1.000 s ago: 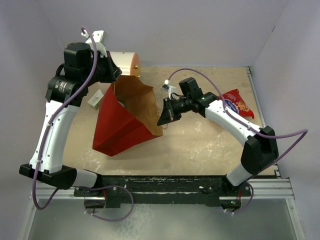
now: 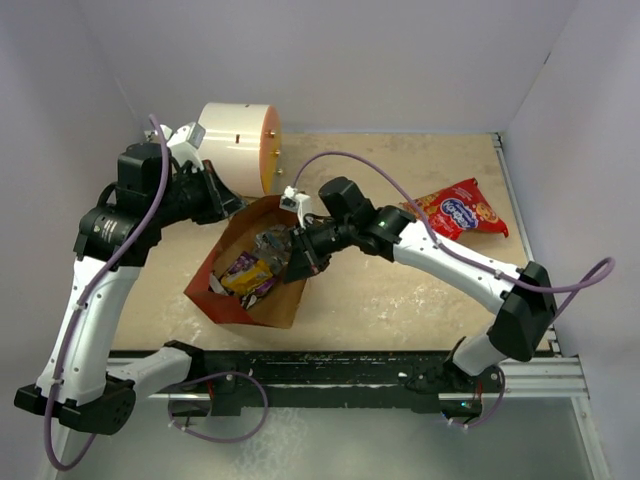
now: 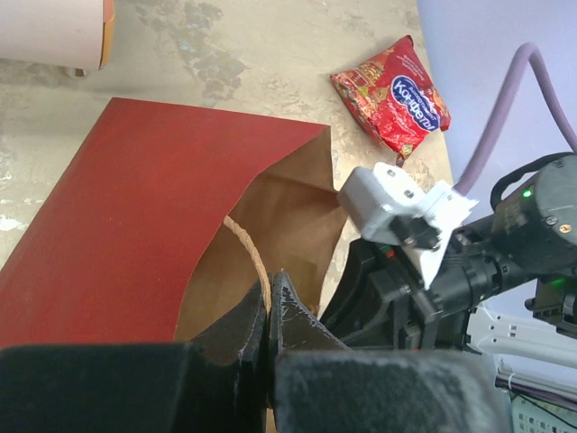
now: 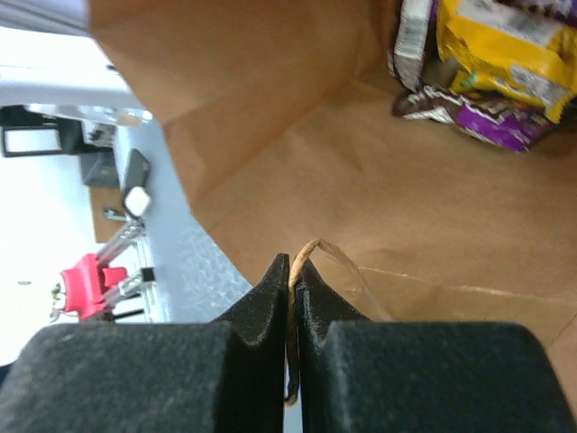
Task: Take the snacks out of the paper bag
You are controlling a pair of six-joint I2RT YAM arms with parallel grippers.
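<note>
The paper bag [image 2: 215, 290], red outside and brown inside, lies opened toward the top camera with yellow and purple snack packs [image 2: 245, 275] in it, also seen in the right wrist view [image 4: 505, 36]. My left gripper [image 2: 226, 205] is at the bag's upper edge, shut on a twisted paper handle [image 3: 246, 242]. My right gripper [image 2: 312, 258] is over the bag's right side, shut on the other paper handle [image 4: 315, 253].
A red snack packet [image 2: 455, 210] lies at the right of the table. A white drum [image 2: 230, 145] stands at the back left. The front right of the table is clear.
Both grippers have moved left, the left one also lower than a second ago. The bag has tipped so its inside and snacks now show to the top camera.
</note>
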